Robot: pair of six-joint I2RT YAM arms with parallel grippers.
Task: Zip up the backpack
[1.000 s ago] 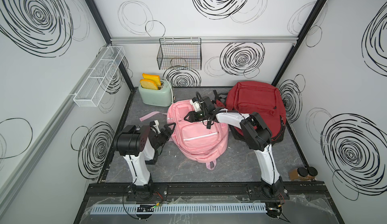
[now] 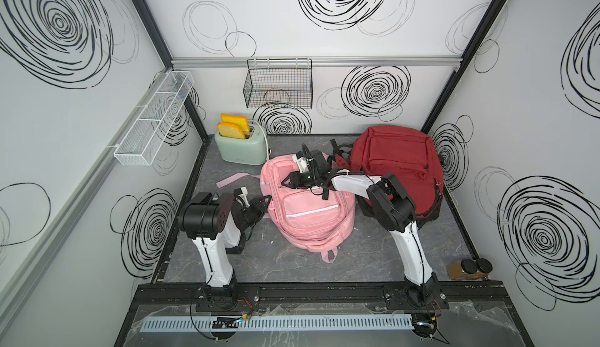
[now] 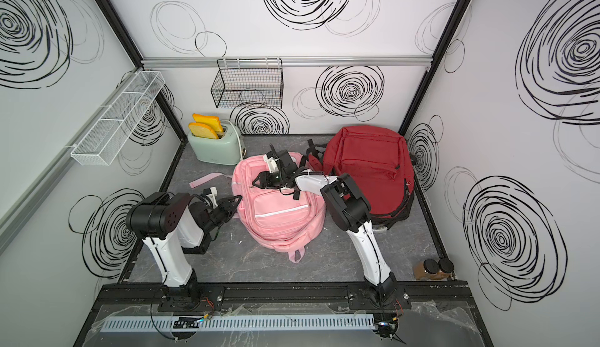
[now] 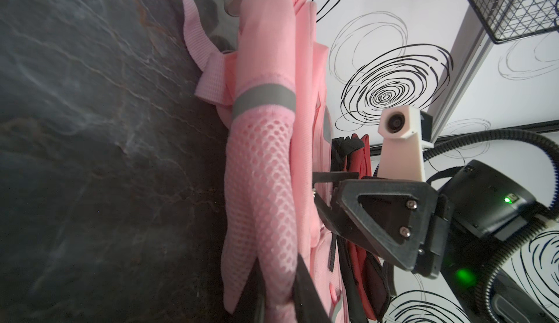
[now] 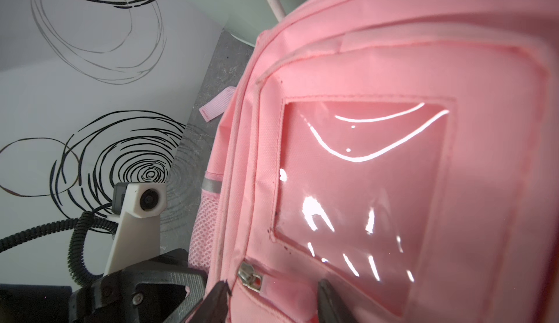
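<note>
The pink backpack [image 2: 312, 222] lies front-up in the middle. My left gripper is shut on its pink mesh side pocket [image 4: 270, 166] at the bag's left edge. My right gripper stands open over the front, its fingertips either side of a zipper pull [image 5: 285, 294] with a metal slider [image 5: 250, 276] at the upper pocket's lower edge, below a clear window [image 5: 361, 189]. Whether the fingers touch the pull is unclear.
A red backpack [image 2: 400, 159] lies at the right, close beside the pink one. A mint toaster [image 2: 240, 150] with yellow slices stands at the back left. Jars [image 2: 468, 270] sit at the front right. Bare floor shows in front of the pink bag.
My right gripper has shifted slightly left across the pink backpack. My left gripper stays at the bag's left edge, nearly still.
</note>
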